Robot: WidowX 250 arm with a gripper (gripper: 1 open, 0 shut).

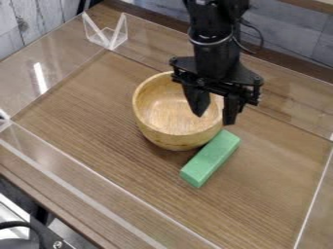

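A green block [209,160] lies on the wooden tabletop at centre right, just in front of a round yellow wooden bowl [169,126]. My black gripper [212,109] hangs over the bowl's right part, above and behind the block. Its two fingers are spread apart, with nothing seen between them. The bowl's back right is partly hidden by the gripper.
A clear plastic V-shaped stand is at the back left, near the table's edge. A dark cable shows at the lower left corner. The wooden table [78,146] is clear on the left and at the front right.
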